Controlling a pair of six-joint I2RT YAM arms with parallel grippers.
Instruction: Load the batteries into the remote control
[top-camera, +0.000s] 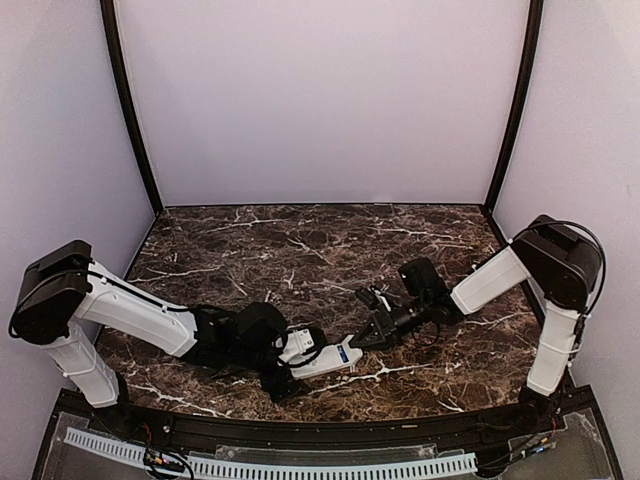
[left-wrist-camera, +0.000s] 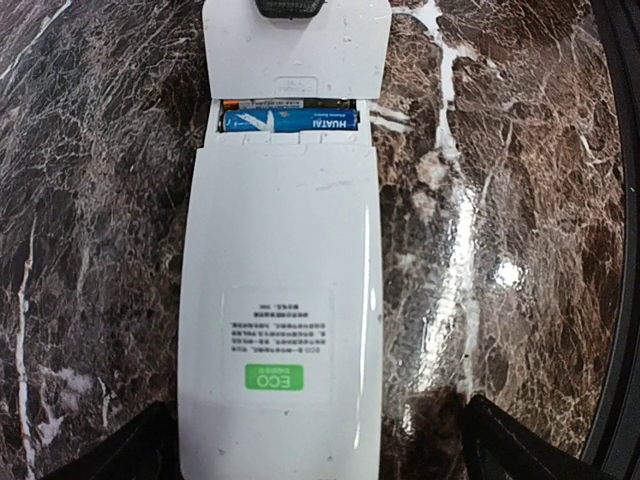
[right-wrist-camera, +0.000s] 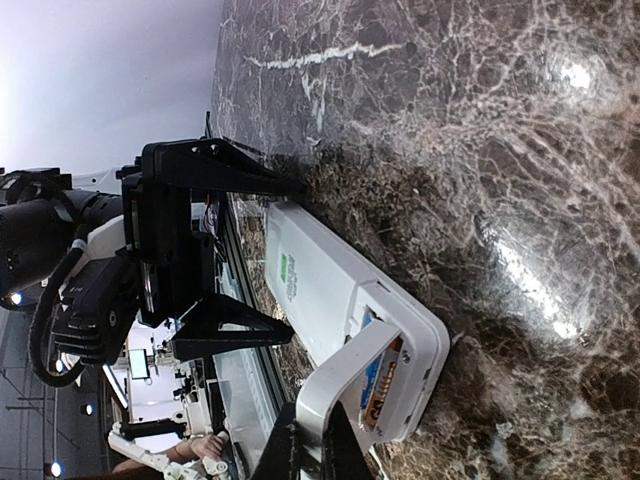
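Observation:
The white remote lies back-up on the marble table, its battery compartment showing a blue battery and an orange one behind it. My right gripper is shut on the battery cover, which stands raised at the compartment end. My left gripper is open around the far end of the remote, one dark fingertip on either side; in the top view it sits low at the left of the remote.
The marble table is clear behind both arms. Its front edge runs close below the remote. Walls stand at the back and both sides.

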